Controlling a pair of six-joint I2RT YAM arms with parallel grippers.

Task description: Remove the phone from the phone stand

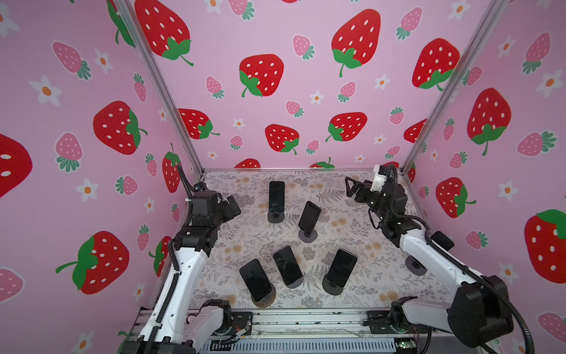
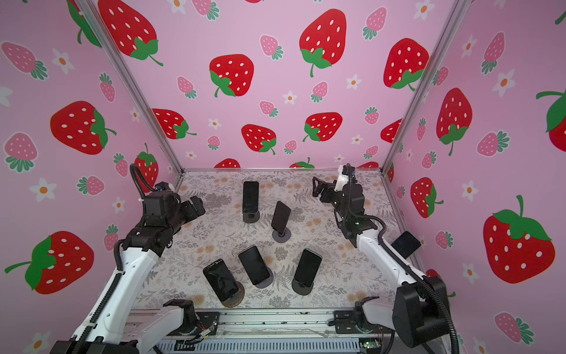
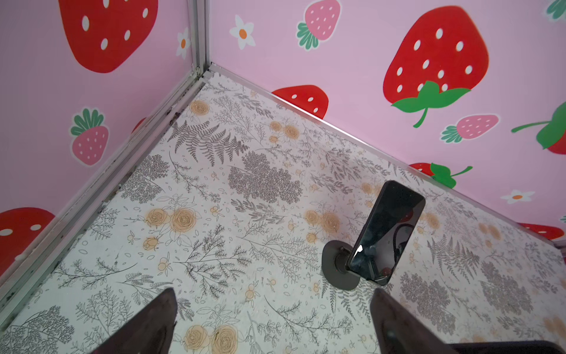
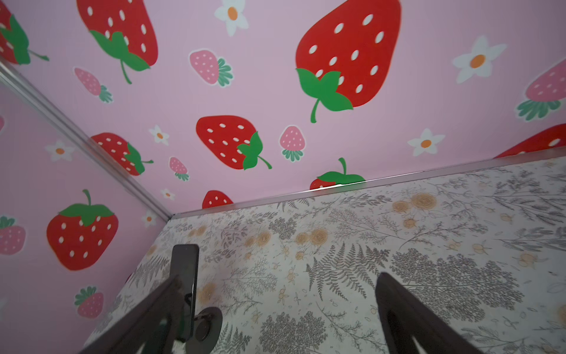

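Note:
Several black phones lean on round dark stands across the table. One phone (image 1: 276,196) rests at the back left, and another phone (image 1: 309,217) near the middle. Along the front are a left phone (image 1: 255,279), a centre phone (image 1: 287,265) and a right phone (image 1: 342,268). A further phone (image 2: 405,243) at the far right is partly behind my right arm. My left gripper (image 1: 231,207) stands open over the left side, with the back-left phone (image 3: 386,233) ahead of it to the right. Open and empty, my right gripper (image 1: 352,187) is above the back right.
Strawberry-patterned walls bound the table (image 1: 365,224) at the back and both sides. Bare patterned surface lies at the back right, between the middle phone and my right arm. A metal rail (image 1: 309,316) runs along the front edge.

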